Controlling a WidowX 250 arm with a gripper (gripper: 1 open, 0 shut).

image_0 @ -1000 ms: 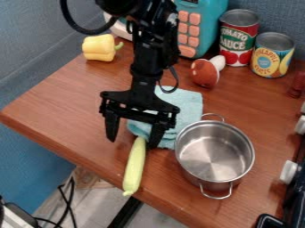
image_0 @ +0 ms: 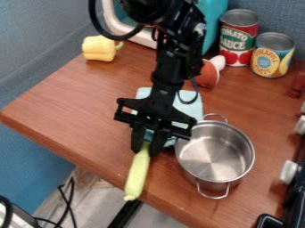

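Observation:
My black gripper (image_0: 149, 141) is lowered over the upper end of a long pale yellow-green vegetable (image_0: 136, 175), which lies near the front edge of the wooden table beside a steel pot (image_0: 215, 156). Its fingers reach down around that end; whether they have closed on it is hard to tell. A light blue cloth (image_0: 190, 105) lies behind the gripper, partly hidden by it.
A yellow pepper (image_0: 99, 49) sits at the back left, a red-and-white toy (image_0: 209, 75) and two cans (image_0: 238, 40) at the back right. Black appliance (image_0: 276, 214) at right edge. The left tabletop (image_0: 66, 107) is otherwise clear.
The gripper has moved down and slightly right, from above the vegetable's upper end to around it. The vegetable looks nearly unmoved.

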